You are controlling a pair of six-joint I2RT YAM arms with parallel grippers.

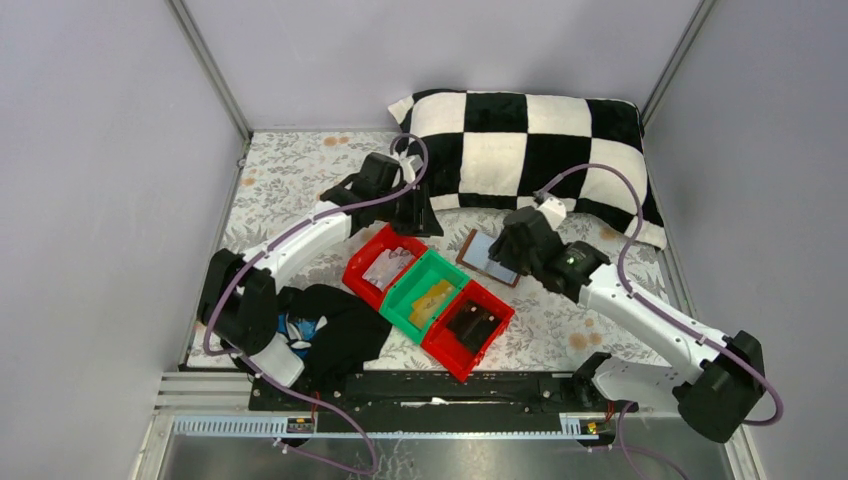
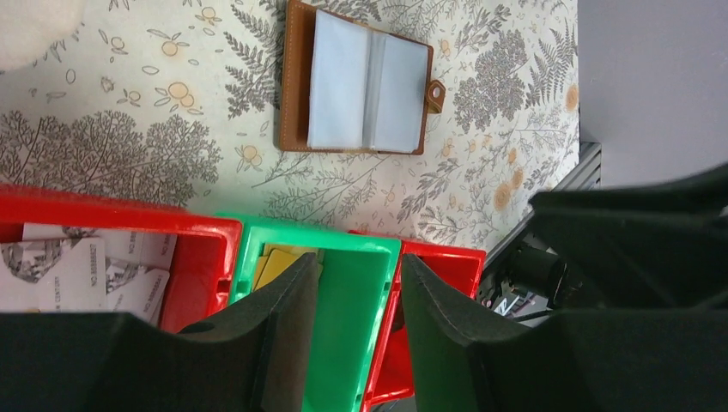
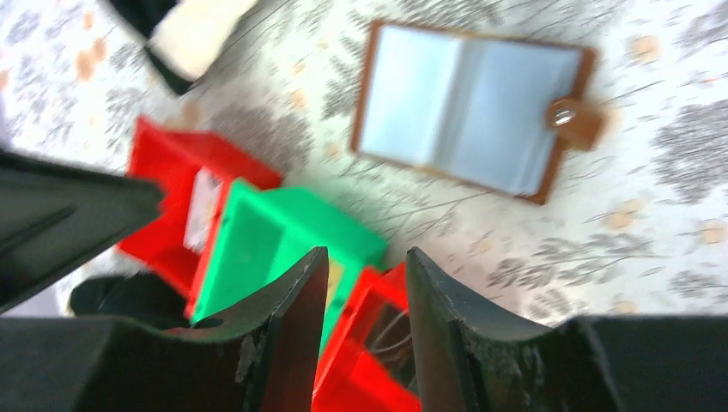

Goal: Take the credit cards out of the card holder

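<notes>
The card holder [image 1: 480,254] lies spread open on the table, brown at its edges with pale clear sleeves; a snap tab [image 3: 575,123] sticks out at one side. I make out no separate card in the sleeves [image 2: 342,81]. My right gripper is over the holder's right part in the top view, fingers apart with nothing between them. Behind the tray, my left gripper also stands open and empty, left of the holder in the top view.
A three-part tray holds whitish cards in its red left box [image 1: 364,261], yellow pieces in the green middle [image 1: 398,303], and dark items in the red right box [image 1: 460,358]. A checkered pillow [image 1: 530,150] lies behind, dark cloth [image 1: 345,335] front left.
</notes>
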